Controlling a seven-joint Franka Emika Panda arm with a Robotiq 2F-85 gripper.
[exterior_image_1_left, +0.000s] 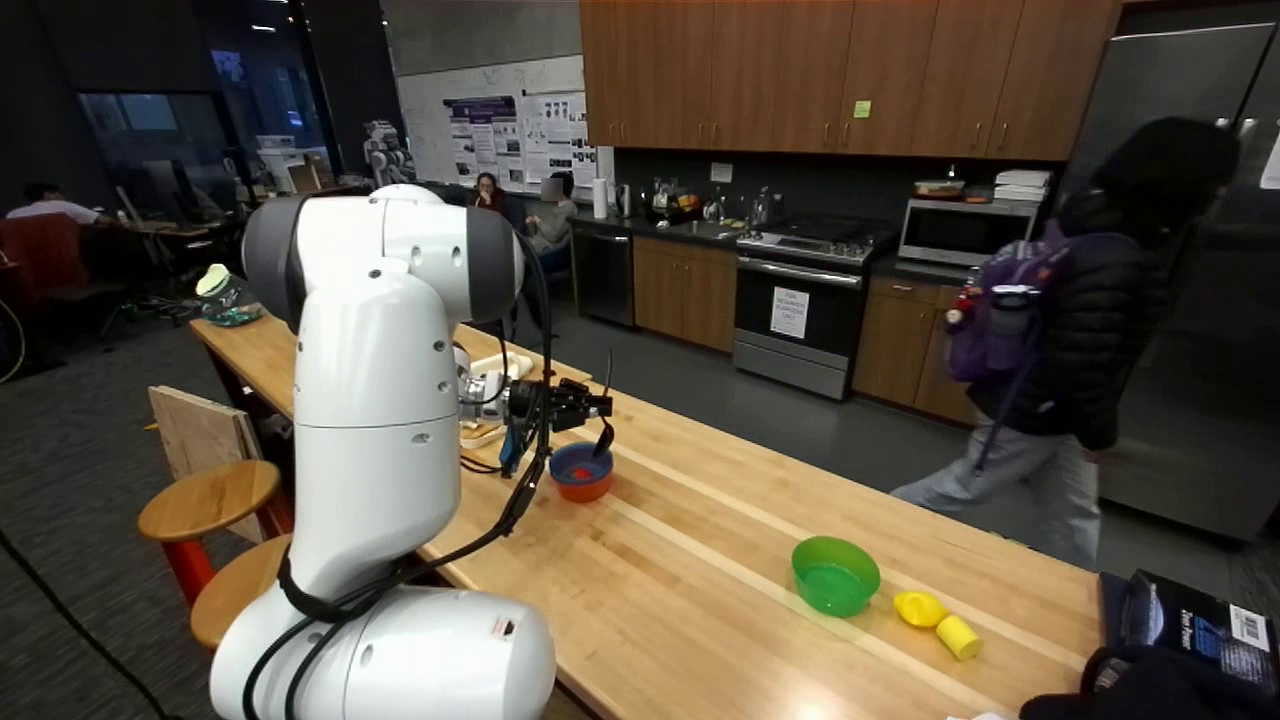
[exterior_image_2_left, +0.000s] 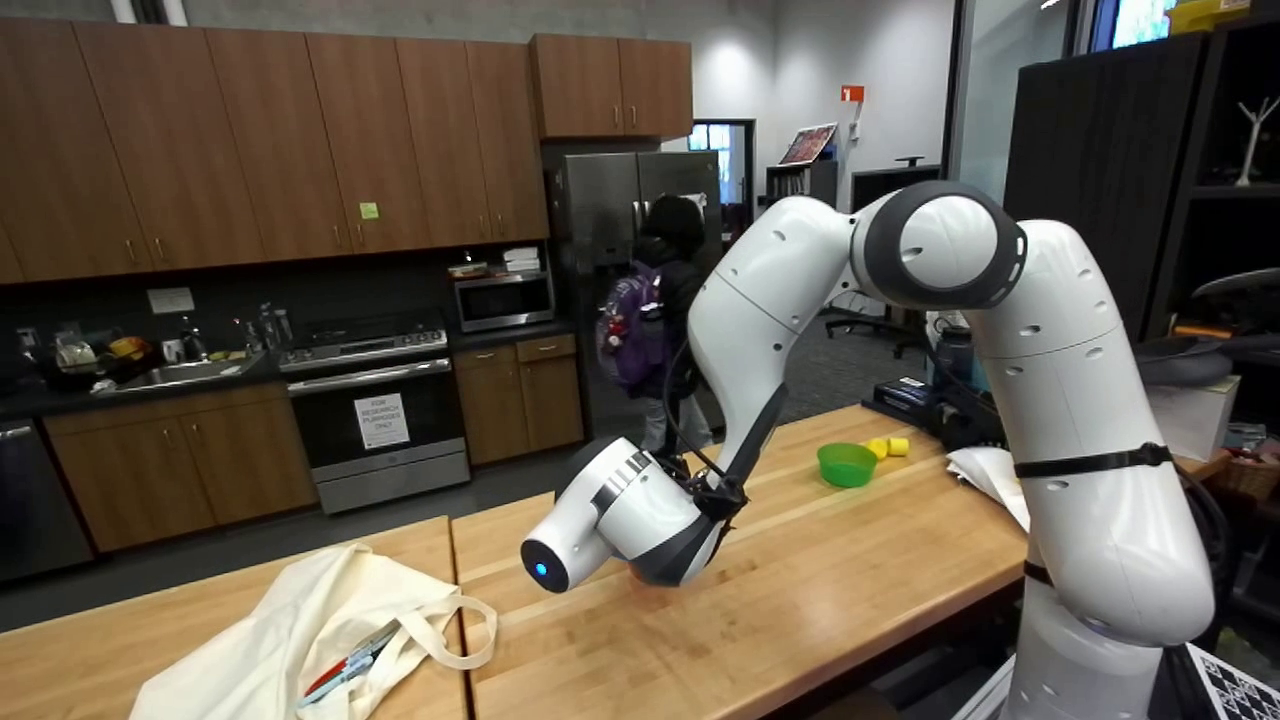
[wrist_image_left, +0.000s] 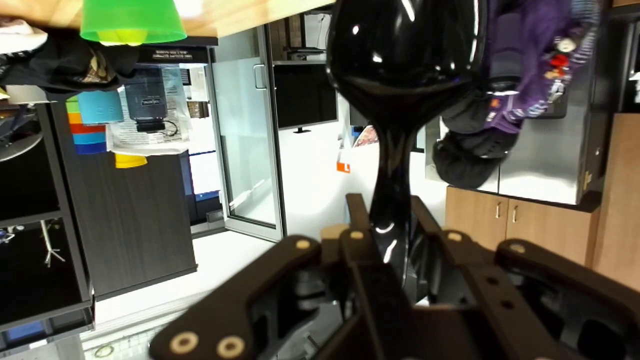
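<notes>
My gripper (exterior_image_1_left: 597, 406) is shut on the handle of a black spoon (exterior_image_1_left: 603, 439), which hangs bowl-end down in exterior view 1. Just below is a small bowl (exterior_image_1_left: 584, 491), orange outside and blue inside, with a red patch showing within. The spoon's tip appears at the bowl's far right rim; whether they touch I cannot tell. In the wrist view the spoon's glossy black head (wrist_image_left: 408, 48) fills the top, its handle between my fingers. Exterior view 2 hides that bowl behind the arm.
A green bowl (exterior_image_1_left: 836, 578) stands farther along the table, beside a yellow lemon-like piece (exterior_image_1_left: 920, 608) and a yellow cylinder (exterior_image_1_left: 959, 637). A cloth bag (exterior_image_2_left: 288, 636) lies on the adjoining table. Clear wood separates the two bowls. A person (exterior_image_1_left: 1068, 312) walks beyond the table.
</notes>
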